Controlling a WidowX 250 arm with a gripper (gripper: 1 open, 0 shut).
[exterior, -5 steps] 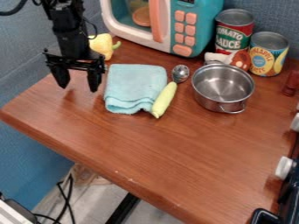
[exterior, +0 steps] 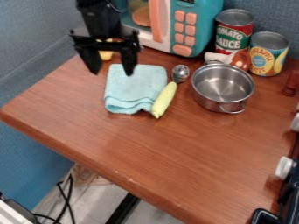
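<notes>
My black gripper (exterior: pixel 111 63) hangs over the left back of the wooden table, just above and left of a folded light blue cloth (exterior: pixel 132 90), its fingers apart and blurred. A yellow object (exterior: pixel 107 55) is partly hidden behind it. On the cloth's right edge lies a yellow corn-like item (exterior: pixel 163 100), with a metal spoon (exterior: pixel 180 73) beside it. A steel pot (exterior: pixel 222 92) stands to their right.
A teal toy microwave (exterior: pixel 187 26), a tomato sauce can (exterior: pixel 233 31), a second can (exterior: pixel 267 54) and small food items stand along the back. Dark appliances line the right edge. The front table (exterior: pixel 163 157) is clear.
My gripper has moved to the right, from the table's left side toward the cloth, and now covers more of the yellow object behind it.
</notes>
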